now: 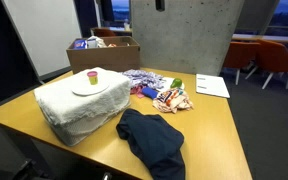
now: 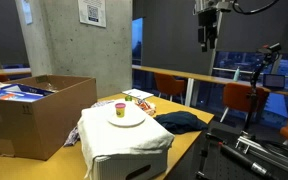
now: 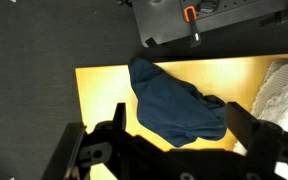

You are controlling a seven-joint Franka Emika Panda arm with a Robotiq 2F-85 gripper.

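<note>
High above the table, well clear of everything on it, my gripper (image 2: 204, 45) hangs from the arm. Its dark fingers spread apart along the bottom of the wrist view, and nothing is between them. Below lies a crumpled dark navy cloth (image 3: 174, 104), near the table's edge. A small pink-and-yellow tub (image 1: 92, 77) stands upright on a white plate (image 2: 134, 119). The plate rests on a block draped in a white towel (image 1: 72, 112). Beyond it, patterned cloths (image 1: 171, 99) lie in a loose heap with a blue item (image 1: 138, 90).
At the back stands a large cardboard box (image 1: 102, 58) with packages in it. White sheets (image 1: 212, 85) lie near the right back corner. A concrete pillar (image 1: 182, 35) rises behind the table. Bare tabletop (image 1: 212, 135) shows right of the dark cloth.
</note>
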